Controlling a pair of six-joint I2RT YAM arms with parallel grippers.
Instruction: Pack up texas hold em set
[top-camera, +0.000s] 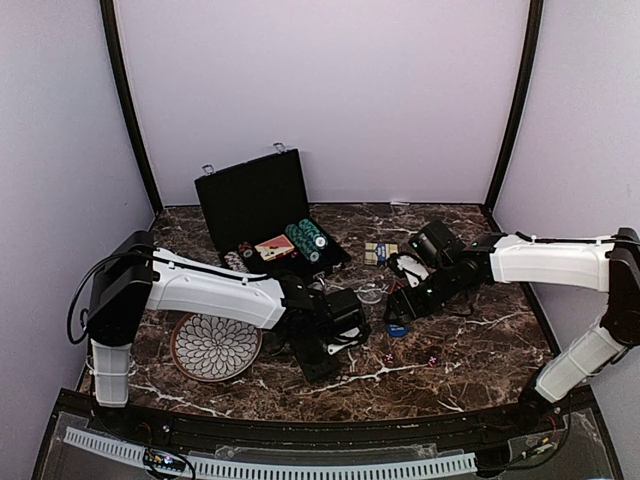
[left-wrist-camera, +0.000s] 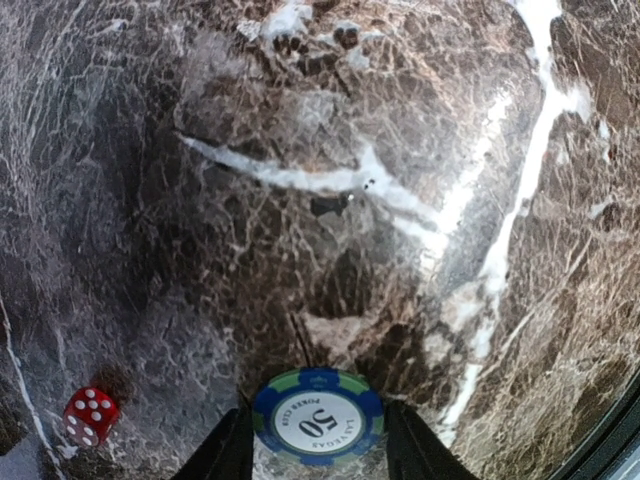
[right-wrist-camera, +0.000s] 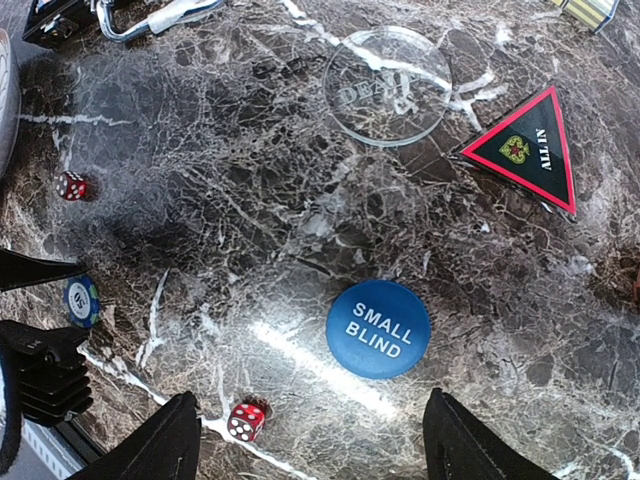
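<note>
A blue-and-green poker chip (left-wrist-camera: 318, 420) marked 50 lies flat on the marble table. My left gripper is around it, one finger on each side and the fingers part open. My right gripper is open above the table, nothing between its fingers. Below it in the right wrist view lie the blue SMALL BLIND button (right-wrist-camera: 378, 329), the clear DEALER disc (right-wrist-camera: 387, 86), the triangular ALL IN marker (right-wrist-camera: 530, 150) and a red die (right-wrist-camera: 246, 420). Another red die (left-wrist-camera: 90, 416) is near the chip. The open black case (top-camera: 254, 202) holds chip stacks (top-camera: 306, 241) and a red card deck (top-camera: 274, 247).
A patterned round plate (top-camera: 216, 346) sits left of the left gripper, partly under that arm. Behind the right gripper is a tan card box (top-camera: 380, 253). Bare marble (top-camera: 470, 385) spreads across the front right.
</note>
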